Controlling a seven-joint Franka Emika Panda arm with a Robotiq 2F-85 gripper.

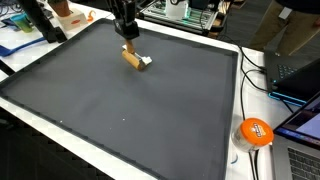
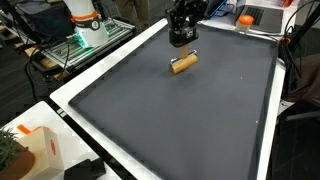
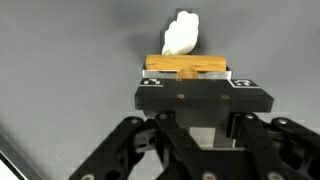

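Observation:
Below my gripper (image 2: 184, 44) hangs a wooden piece (image 2: 184, 64) with a crosswise bar and a short stem. The fingers are shut on the stem, which runs up between them. In exterior view 1 the wooden piece (image 1: 131, 59) is low over the dark board, near its far left part. Right beside it is a small white thing (image 1: 145, 61). In the wrist view the white thing (image 3: 181, 33) shows just beyond the wooden bar (image 3: 205, 63). Whether the two are joined, I cannot tell. The gripper body hides most of the stem in the wrist view.
The grey board (image 1: 150, 110) is otherwise bare, with wide free room toward its near side and right. An orange-topped round container (image 1: 253, 133) stands off its right edge. Cables (image 1: 243, 75) and laptops lie beyond the right side.

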